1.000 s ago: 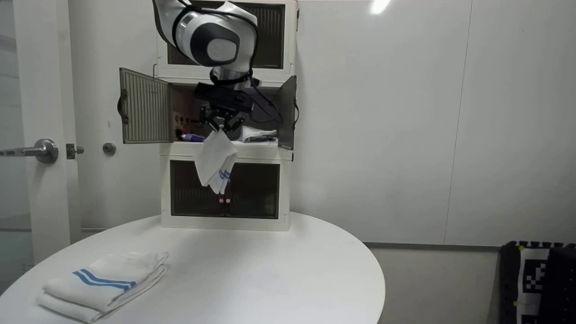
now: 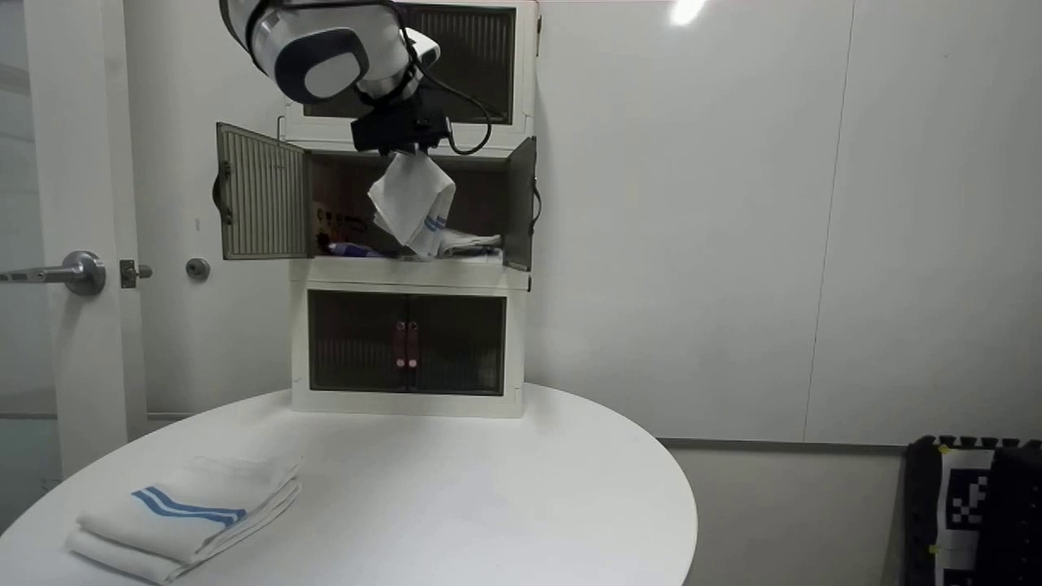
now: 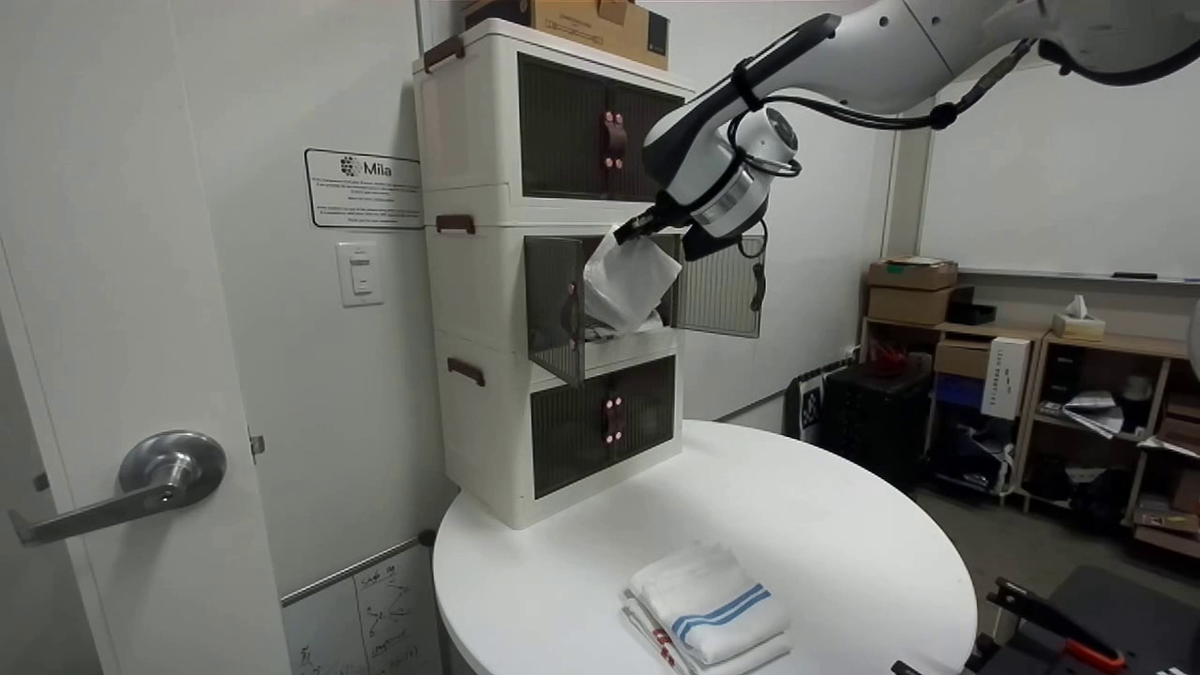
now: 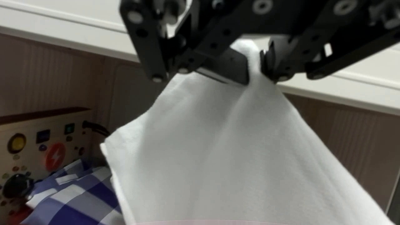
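Note:
My gripper is shut on a folded white towel [image 4: 225, 150], pinching it by its upper end. The towel hangs down from the fingers [image 4: 228, 65] and fills the middle of the wrist view. In exterior view 1 this towel [image 2: 412, 200], with blue stripes near its lower end, hangs in front of the open middle compartment of the cabinet [image 2: 407, 273]. From the side, the towel [image 3: 630, 279] hangs at the compartment's opening between the two open doors; how far inside it is, I cannot tell. Another white cloth [image 2: 470, 241] lies on the compartment floor at the right.
Both middle doors stand open, the left door [image 2: 261, 194] and the right door [image 2: 522, 203]. Inside, at left, are a blue checked cloth [image 4: 75, 198] and a wooden panel [image 4: 22, 127]. Folded towels [image 3: 720, 613] lie on the round table [image 3: 866, 562], otherwise mostly clear.
My gripper is higher now, and the towel, which hung down in front of the lower compartment, is at the level of the open middle one. The towels on the table have not moved.

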